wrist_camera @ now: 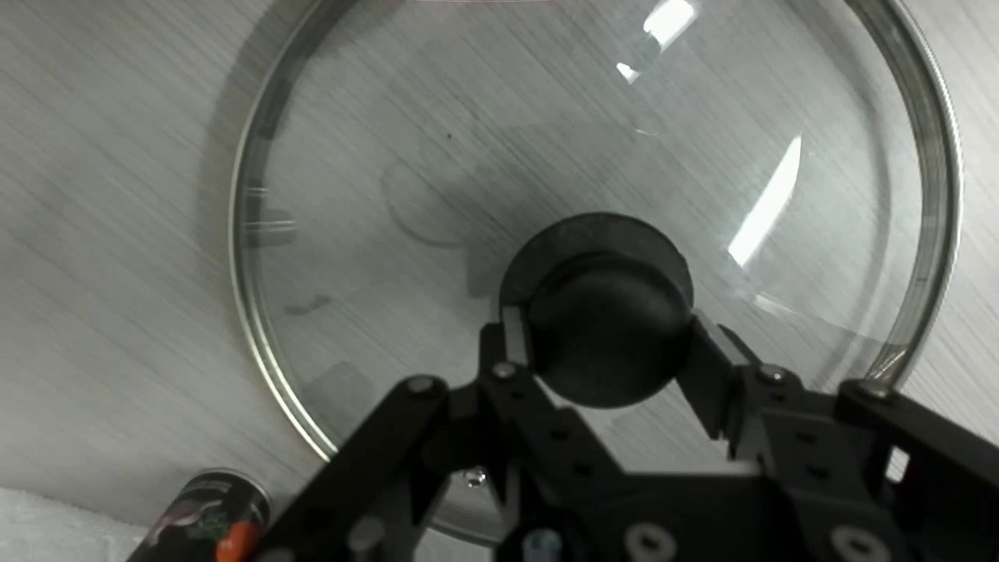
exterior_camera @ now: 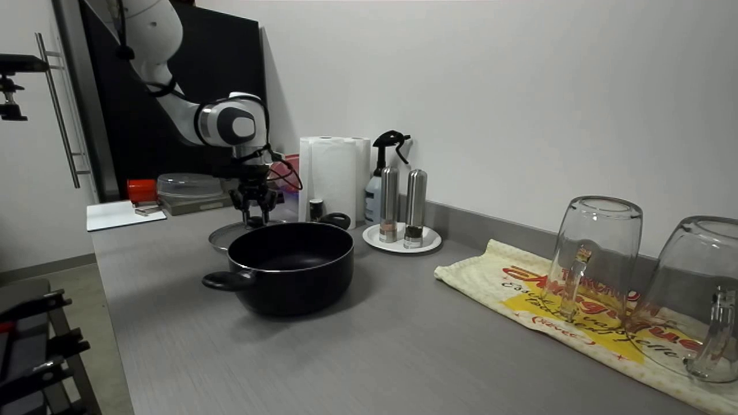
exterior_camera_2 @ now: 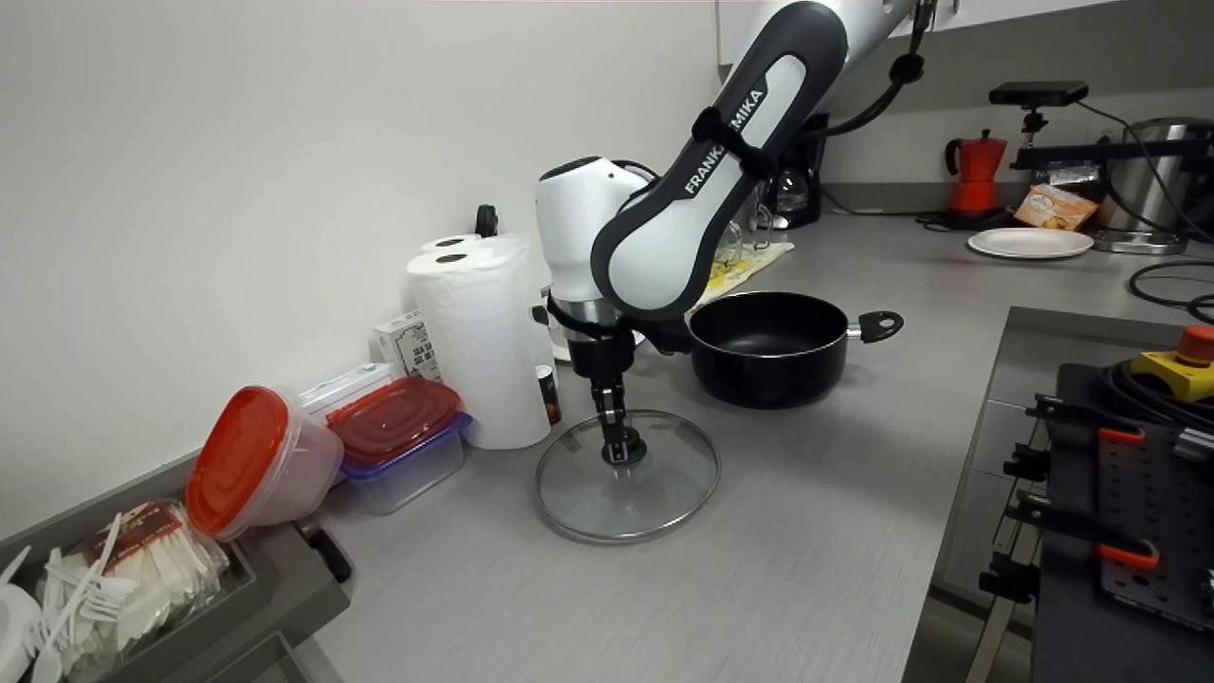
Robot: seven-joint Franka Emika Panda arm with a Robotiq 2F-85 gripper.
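Observation:
A round glass lid [exterior_camera_2: 569, 501] with a metal rim appears to rest flat on the grey counter, beside the paper towels. From its middle rises a black knob [wrist_camera: 609, 328]. Pointing down over the lid, my gripper is shut on that knob, one finger at each side. The gripper [exterior_camera: 255, 218] shows behind the pot in exterior view 1, where the pot hides part of the lid [exterior_camera: 219, 237]. The black two-handled pot [exterior_camera: 290, 287] stands uncovered close to the lid, its inside empty as far as it shows.
Paper towels [exterior_camera_2: 484, 341] and a small dark jar [exterior_camera_2: 548, 395] stand close behind the lid. Salt and pepper mills rest on a white plate [exterior_camera: 432, 242]. Plastic containers [exterior_camera_2: 398, 455] lie along the wall. Glass jugs stand on a cloth [exterior_camera: 484, 280]. The counter's front is clear.

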